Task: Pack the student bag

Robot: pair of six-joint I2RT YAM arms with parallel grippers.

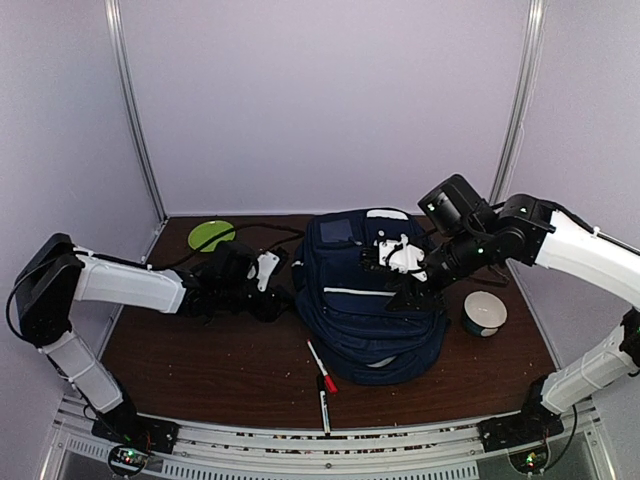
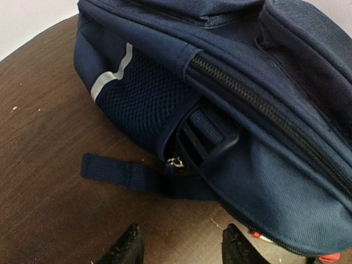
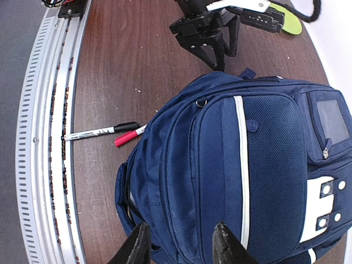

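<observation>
A navy backpack (image 1: 350, 320) lies on the brown table, its zipped front facing up. Just left of it, my left gripper (image 1: 282, 291) is held low; the left wrist view shows its fingertips (image 2: 127, 242) apart, bare table between them, with the bag's mesh side pocket (image 2: 146, 96) and a loose strap (image 2: 124, 171) ahead. Above the bag hovers my right gripper, its fingers apart and nothing held. A red-capped marker (image 1: 321, 365) and a black-capped marker (image 1: 324, 405) lie at the bag's front left.
At the back left rests a green plate (image 1: 211, 235). A white-lined bowl (image 1: 485, 312) stands right of the bag, near the right arm. Bare table shows at the front left and front right.
</observation>
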